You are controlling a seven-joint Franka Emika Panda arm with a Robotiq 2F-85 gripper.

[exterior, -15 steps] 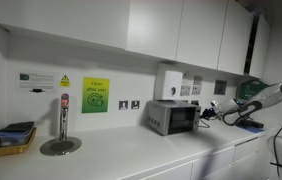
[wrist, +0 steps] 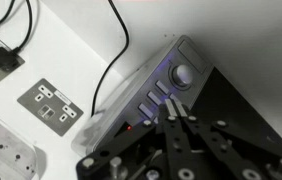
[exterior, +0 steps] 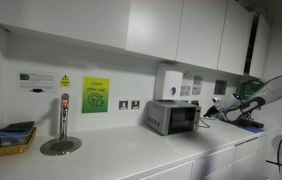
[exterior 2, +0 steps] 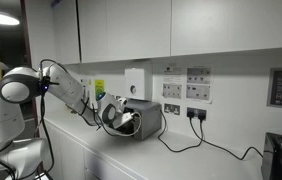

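A grey microwave (exterior: 173, 117) stands on the white counter against the wall. In the wrist view its control panel (wrist: 161, 90) fills the middle, with a round knob (wrist: 182, 75) at the top and a column of buttons below it. My gripper is shut in front of this panel, with nothing showing between its fingers. Whether the fingertips touch a button cannot be told. In the second exterior view the arm reaches over the counter, and the gripper (exterior 2: 131, 125) is at the microwave (exterior 2: 146, 117), its tips hard to make out.
Wall sockets (wrist: 49, 107) and black cables lie beside the microwave. Cupboards (exterior: 156, 28) hang above, and a paper dispenser (exterior: 168, 80) is mounted behind it. A tap (exterior: 64, 115) and a basket (exterior: 13, 145) stand at the far left; the counter between is clear.
The arm has shifted slightly near the right side of the microwave. The microwave and the other things on the counter stand where they were.
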